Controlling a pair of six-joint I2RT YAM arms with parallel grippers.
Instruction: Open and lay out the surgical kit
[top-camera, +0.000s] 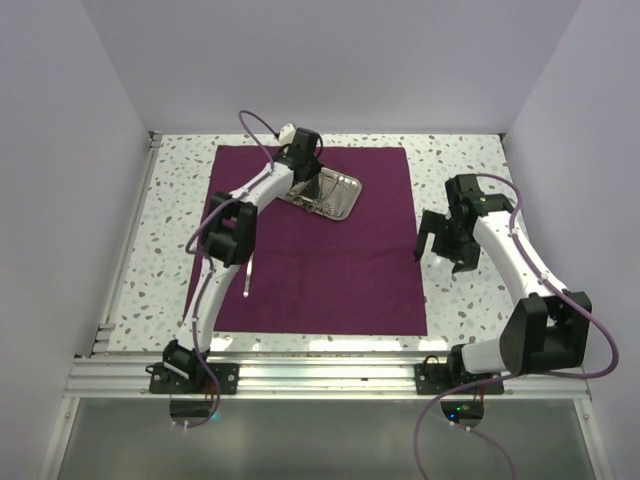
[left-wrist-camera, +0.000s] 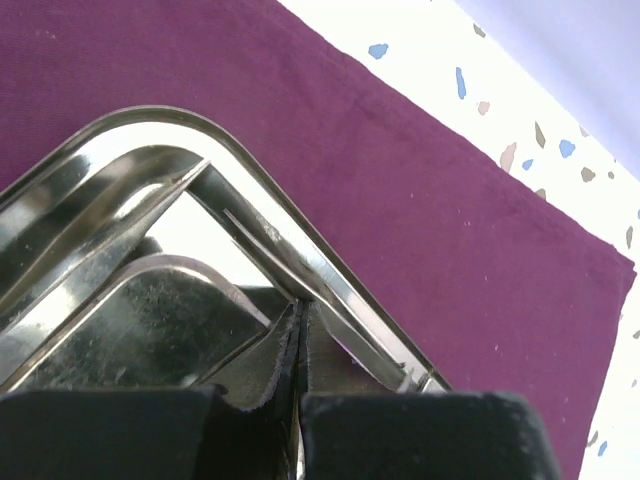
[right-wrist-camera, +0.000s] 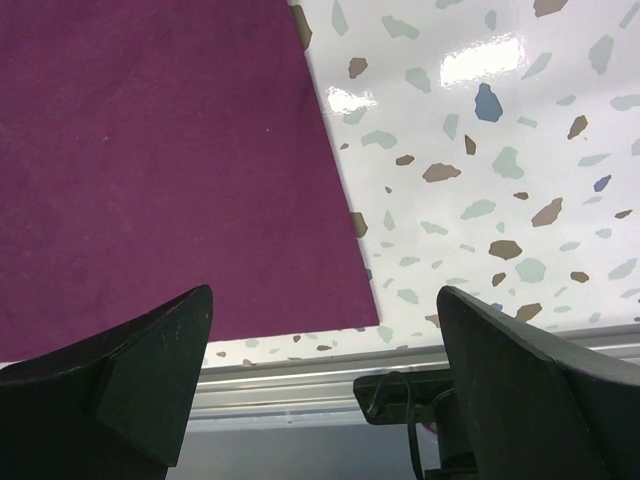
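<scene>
The metal tray (top-camera: 342, 200) lies on the purple cloth at the upper middle, holding instruments. In the left wrist view my left gripper is shut, its tips down among the instruments beside a slender instrument (left-wrist-camera: 270, 255) along the tray's side; whether anything thin is between the fingers cannot be seen. A pointed instrument (left-wrist-camera: 100, 258) lies further left in the tray. A thin instrument (top-camera: 247, 279) lies alone on the cloth at lower left. My right gripper stands open and empty above the cloth's right edge.
The purple cloth (top-camera: 340, 290) has much bare room below and right of the tray. Speckled table surface (top-camera: 470, 300) surrounds it, with a metal rail along the front edge and walls at the sides and back.
</scene>
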